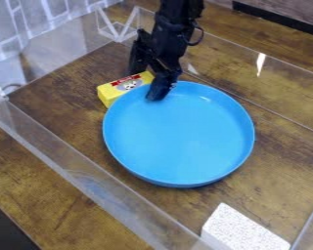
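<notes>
My black gripper (149,70) is open, low over a yellow box (117,90) with a red and white label, at the back left of a large blue plate (179,142). One finger reaches down by the box's right side, at the plate's back rim. Whether the fingers touch the box is unclear.
The wooden surface (62,195) is bordered by clear walls at left and right. A white block (245,229) sits at the front right. There is bare wood left of the box and right of the plate.
</notes>
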